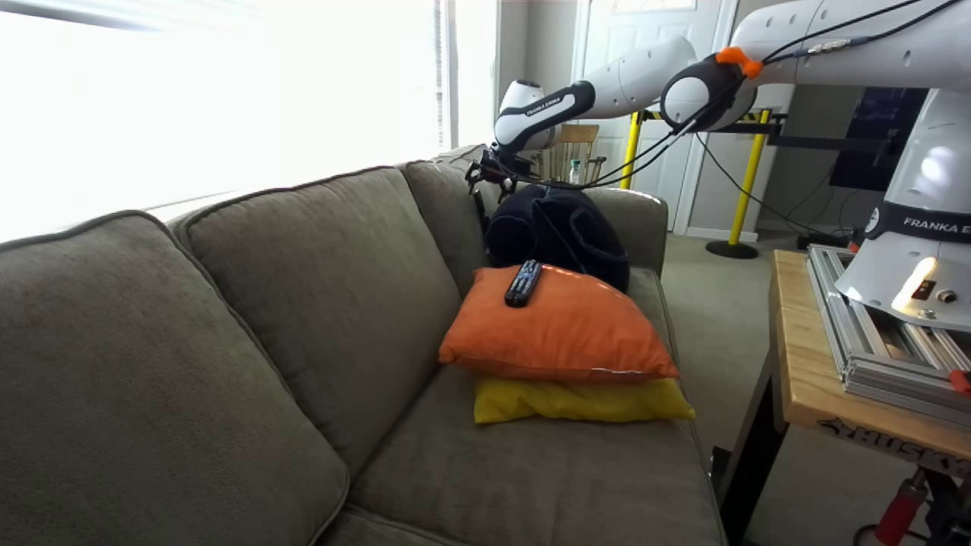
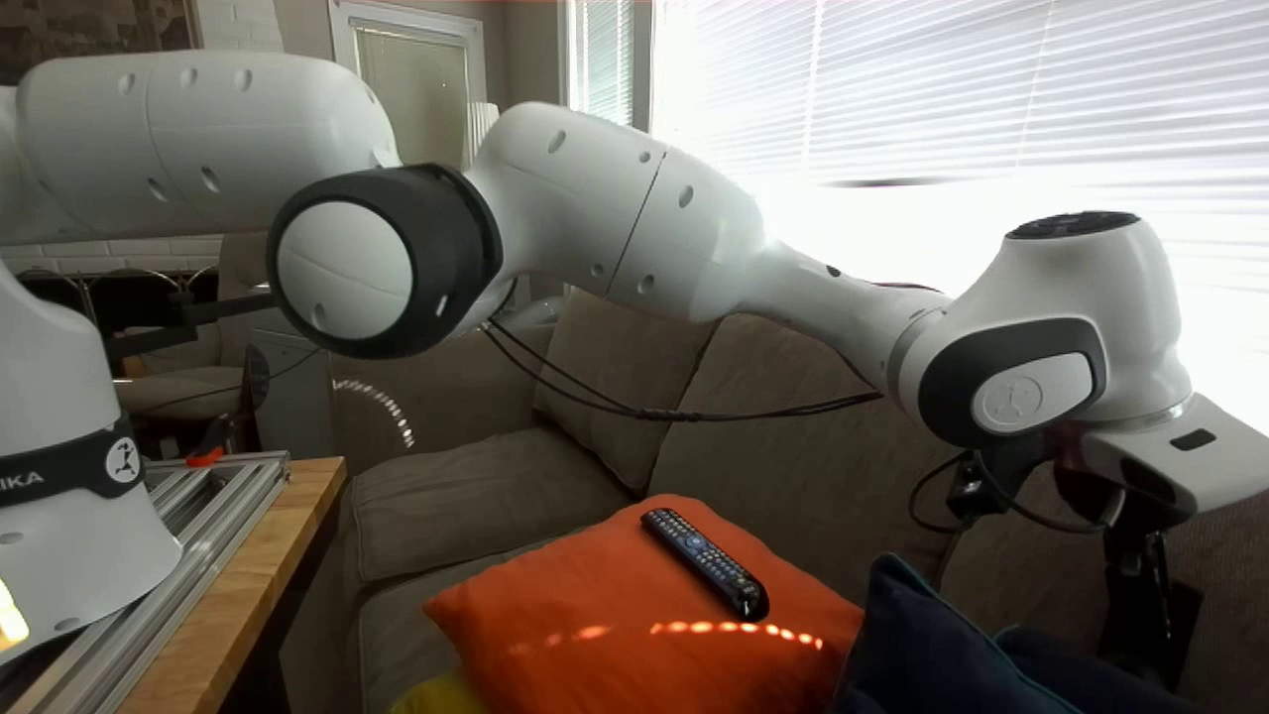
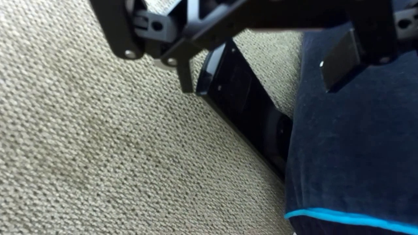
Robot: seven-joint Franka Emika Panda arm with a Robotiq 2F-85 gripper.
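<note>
A dark, glossy, flat object point(image 3: 243, 101), perhaps a second remote seen from behind, stands tilted between the sofa's back cushion and the navy pillow point(image 3: 352, 137). Its lower end is hidden behind that pillow. My gripper is open around the object's upper end in the wrist view, one finger close beside its top edge and the other over the pillow. Whether either finger touches anything I cannot tell. From exterior view 1, the gripper point(image 1: 488, 189) appears just above the dark object point(image 1: 480, 211). A black remote point(image 2: 708, 563) lies buttons up on the orange pillow point(image 2: 571, 607).
Under the orange pillow is a yellow pillow point(image 1: 582, 400). The sofa back point(image 1: 318, 246) rises close behind the gripper. A wooden workbench point(image 1: 819, 382) carries the arm's base. The front seat cushion point(image 1: 546, 473) is bare.
</note>
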